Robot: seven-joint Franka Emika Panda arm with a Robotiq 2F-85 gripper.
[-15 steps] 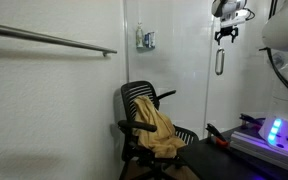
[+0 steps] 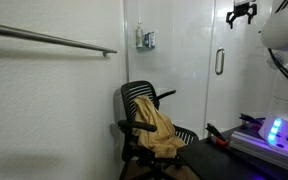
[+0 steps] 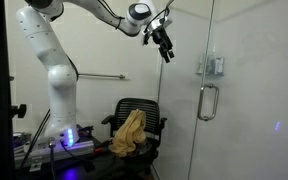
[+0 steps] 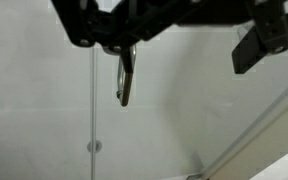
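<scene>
High in the upper right corner of exterior view 1, my gripper [image 2: 241,19] is open above the vertical metal door handle [image 2: 219,62]. Exterior view 2 has the gripper [image 3: 167,53] up at the top, left of and higher than the handle [image 3: 207,102] on the clear glass door [image 3: 206,50]. The fingers are spread wide in the wrist view, and no object shows in the gap of the gripper. Part of the handle [image 4: 120,76] appears there beside the left finger [image 4: 128,78], which partly covers it. They do not touch.
A black office chair [image 2: 134,92] with a tan cloth [image 2: 156,125] on it stands below by the wall. Bottles [image 2: 139,37] sit on a small wall shelf. A metal rail [image 2: 49,38] runs along the left wall. Open air surrounds the gripper at the top.
In exterior view 1 my gripper has risen and shifted right, away from just above the handle. The chair and cloth are unchanged.
</scene>
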